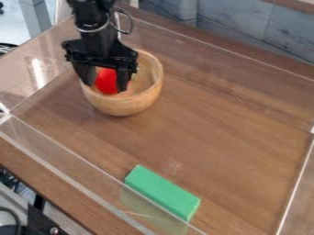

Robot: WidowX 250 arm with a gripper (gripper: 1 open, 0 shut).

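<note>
My gripper [106,66] is down inside a wooden bowl [139,99] at the upper left of the table, open around or just over a red round object [106,82]. The gripper's black body hides part of the red object and the back of the bowl. Whether the fingers touch it, I cannot tell.
A green rectangular block [162,192] lies at the front of the wooden table [227,128]. The middle and right of the table are clear. Transparent panels edge the left and right sides, and a grey wall stands behind.
</note>
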